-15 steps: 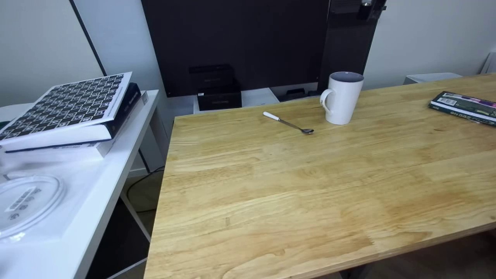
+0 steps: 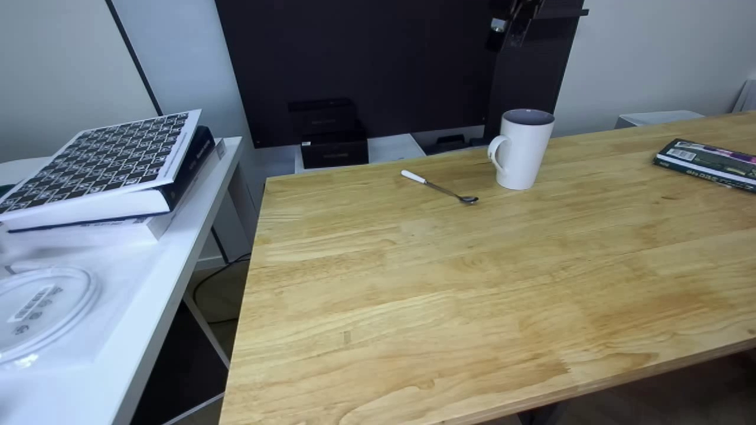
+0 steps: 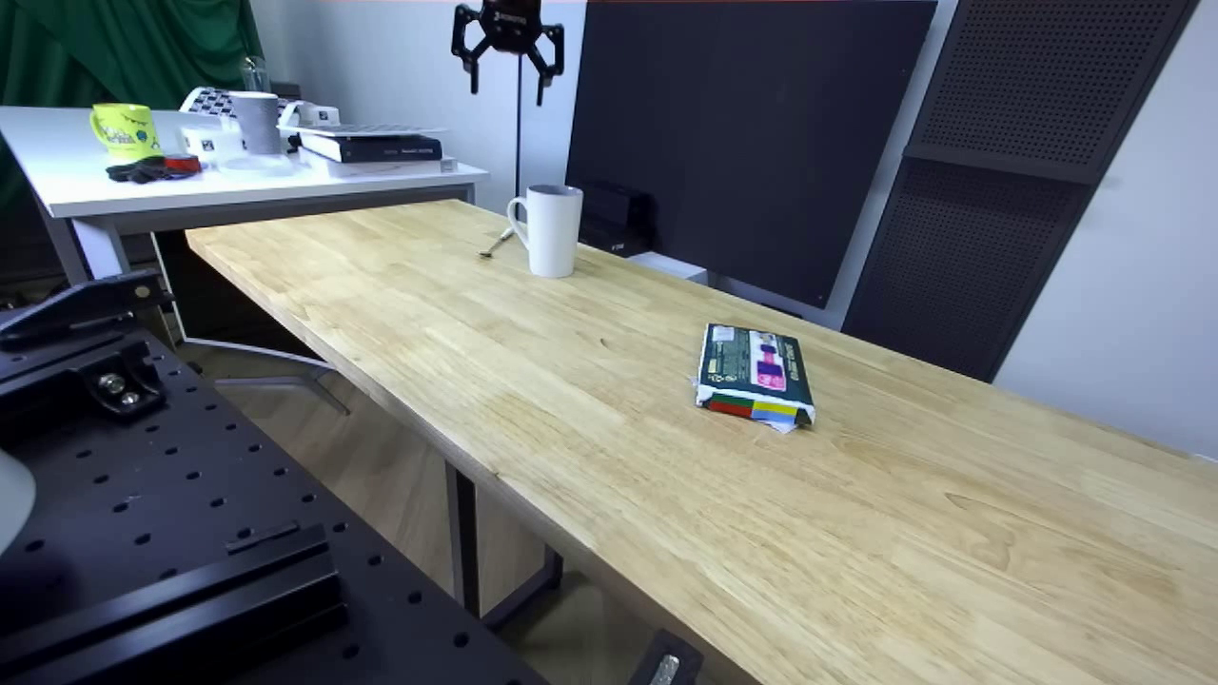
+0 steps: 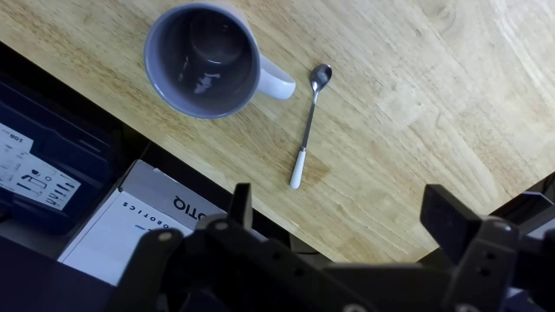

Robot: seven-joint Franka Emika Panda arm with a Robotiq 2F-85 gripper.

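A tall white mug [image 2: 522,154] with a grey inside stands upright near the far edge of the wooden table. Beside its handle lies a thin metal spoon [image 4: 309,125] with a white handle, bowl end toward the mug; mug and spoon do not touch. In the wrist view I look down into the mug [image 4: 205,62], and it seems empty. High above the table hangs my gripper [image 3: 507,87], its two fingers wide apart with nothing between them. From the wrist, the gripper shows open, the spoon's white end lying ahead of the gap.
A green packet [image 3: 756,371] lies farther along the wooden table [image 2: 425,304], whose near part is bare. Books [image 2: 106,159] are stacked on a white side table. Past the far edge, a Robotiq box [image 4: 140,208] sits lower down.
At the top of exterior view 1, the dark part of my arm has shifted left and lower. The mug, spoon and packet lie where they were.
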